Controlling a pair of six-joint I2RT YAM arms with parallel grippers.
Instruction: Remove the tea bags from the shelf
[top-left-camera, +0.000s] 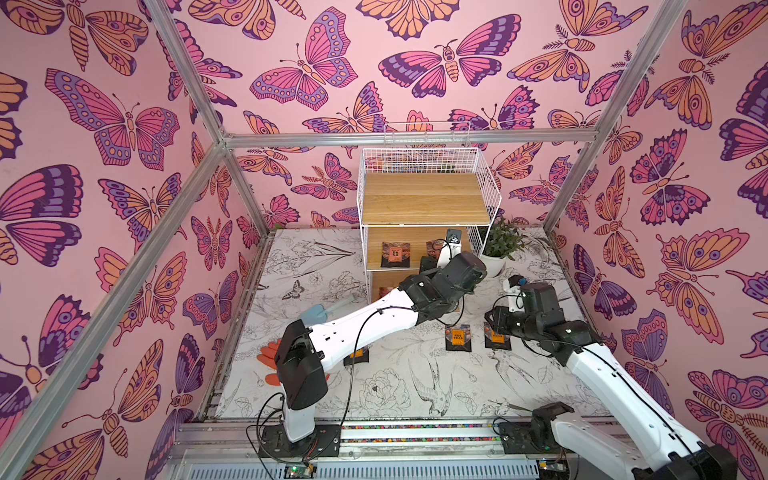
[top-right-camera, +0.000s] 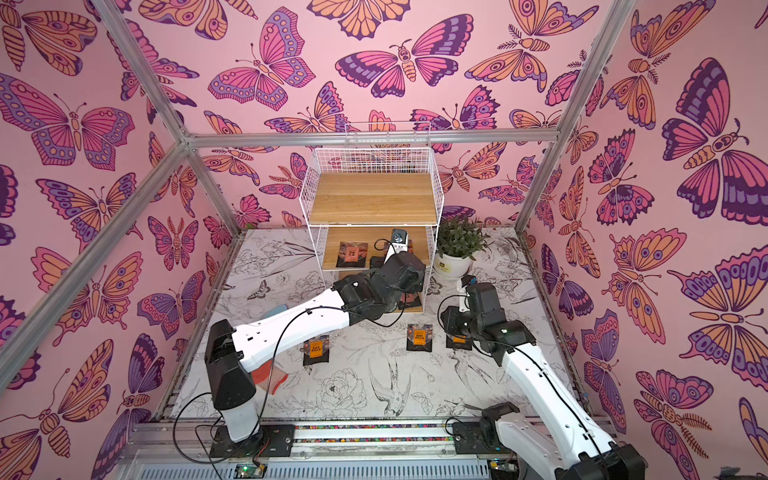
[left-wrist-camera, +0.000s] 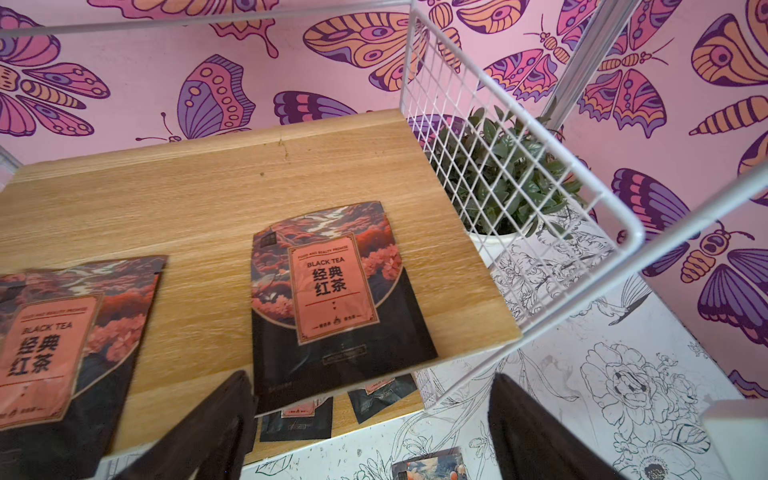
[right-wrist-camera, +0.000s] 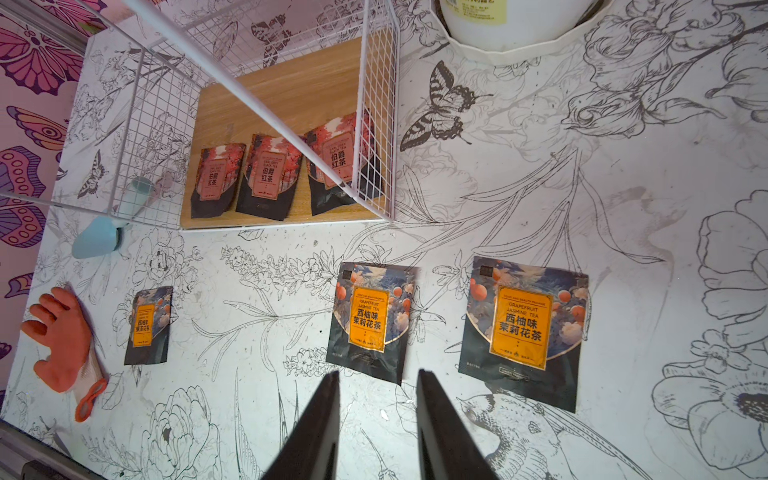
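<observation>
Two black tea bags with red labels rest on the middle board of the white wire shelf; the right one (left-wrist-camera: 336, 296) overhangs the front edge, the left one (left-wrist-camera: 56, 352) lies apart from it. My left gripper faces the right bag, open and empty, its fingers spread wide below it. Three more red-label bags (right-wrist-camera: 272, 176) lie in a row on the lower board (right-wrist-camera: 280, 88). On the table are yellow-label bags: one (right-wrist-camera: 370, 320) in the middle, one (right-wrist-camera: 524, 332) at right, one (right-wrist-camera: 149, 326) at left. My right gripper hangs over the table, part open, nothing between its fingers.
The shelf's top board (top-left-camera: 424, 198) is bare. Beside its right wire side stands a potted plant (top-left-camera: 502, 240). An orange glove-like object (right-wrist-camera: 62, 340) and a light blue tool (right-wrist-camera: 97, 237) lie at the left. The table's front middle is clear.
</observation>
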